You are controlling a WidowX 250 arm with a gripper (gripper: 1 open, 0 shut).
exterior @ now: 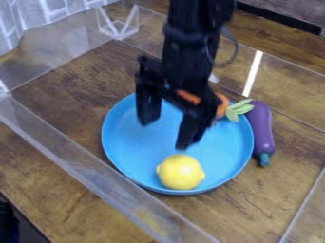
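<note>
My black gripper [178, 121] hangs open over the blue plate [133, 157], blurred, its fingers spread above the middle and back of it. A yellow lemon [181, 173] lies on the plate's front part, below the fingers. An orange carrot [221, 106] with green leaves is mostly hidden behind the gripper at the plate's back right. A purple eggplant [263, 128] lies outside the plate on the right.
The wooden table [57, 90] is clear to the left. A transparent plastic edge runs along the lower left, and more clear panels show at the top left.
</note>
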